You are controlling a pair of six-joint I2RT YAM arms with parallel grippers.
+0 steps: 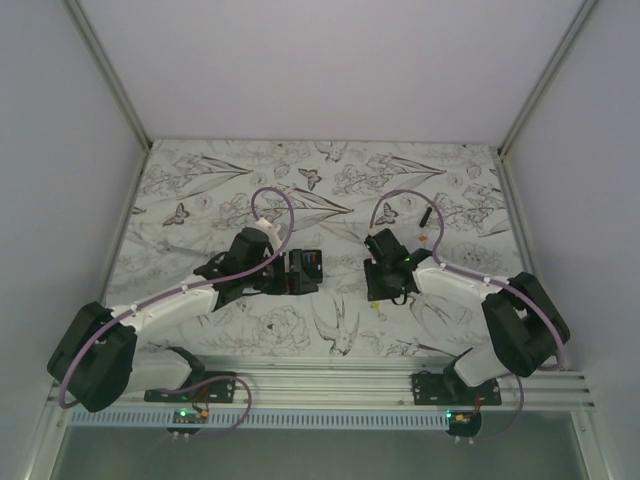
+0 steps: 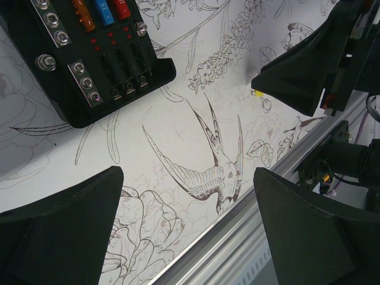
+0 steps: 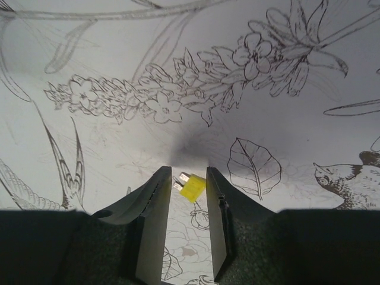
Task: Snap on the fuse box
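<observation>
The black fuse box (image 1: 312,264) sits on the patterned mat just beyond my left gripper (image 1: 292,284). In the left wrist view the box (image 2: 101,65) shows fuses and terminals; my left gripper stands open below it, empty. My right gripper (image 1: 376,290) hangs right of the box; in the right wrist view its fingertips (image 3: 214,178) are part open above a small yellow fuse (image 3: 193,187) with metal prongs, which lies on the mat between them in that view.
A small orange piece (image 1: 423,238) and a black pen-like tool (image 1: 426,217) lie at the back right. The rest of the rear of the mat is clear.
</observation>
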